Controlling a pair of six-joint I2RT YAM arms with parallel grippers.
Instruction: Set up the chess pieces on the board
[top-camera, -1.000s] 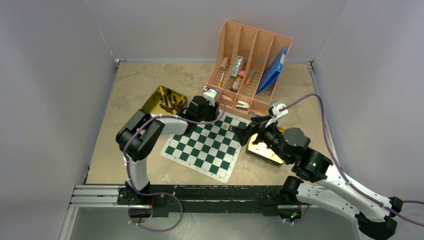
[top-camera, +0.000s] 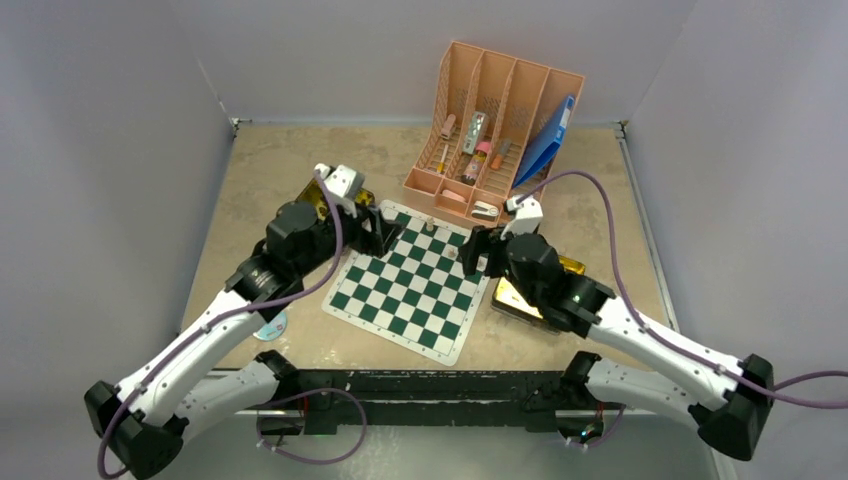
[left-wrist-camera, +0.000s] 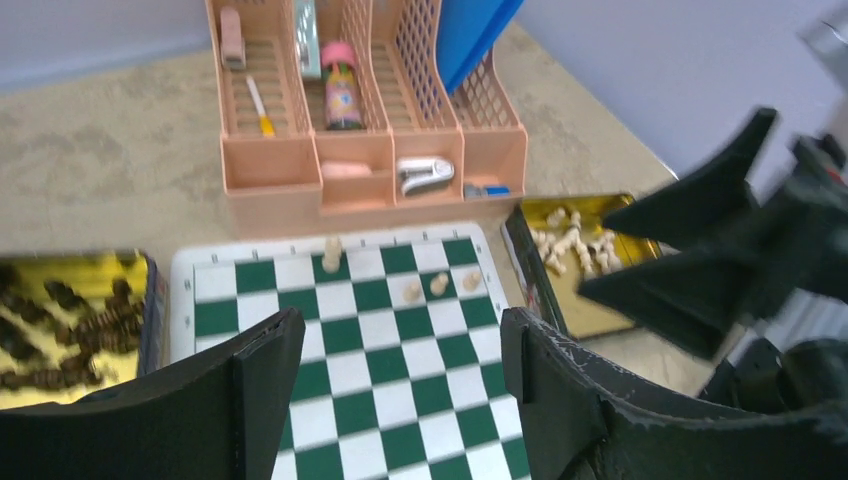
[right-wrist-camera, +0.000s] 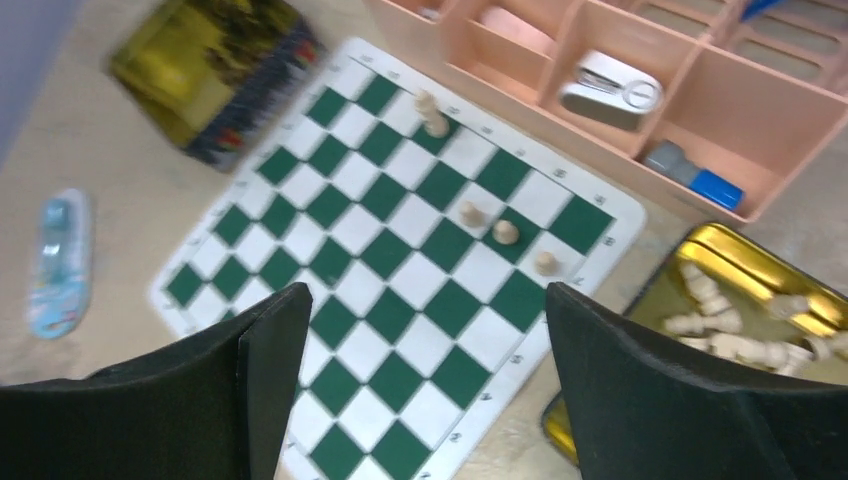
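Observation:
The green-and-white chessboard (top-camera: 408, 285) lies flat in the middle of the table. Light pieces stand toward its far edge: one piece (left-wrist-camera: 332, 254) is by itself, and a short piece (left-wrist-camera: 411, 290), another (left-wrist-camera: 439, 283) and a third (left-wrist-camera: 471, 280) form a group nearer the right corner. My left gripper is above the board's left part, fingers apart and empty. Over the right edge, my right gripper also has its fingers spread, with only board visible between them. Dark pieces (left-wrist-camera: 95, 335) lie in the left box, light pieces (right-wrist-camera: 750, 345) in the right one.
An orange organiser (top-camera: 495, 130) borders the board's far edge, with a blue folder (top-camera: 545, 143) in it. The left box (left-wrist-camera: 130, 270) and right box (right-wrist-camera: 715, 240) flank the board. A light-blue item (right-wrist-camera: 62, 262) lies at the left. The board's near half is clear.
My left gripper has drawn back left from the board's far edge, where a light piece now shows. My right gripper has shifted slightly up and left, its arm swinging inward.

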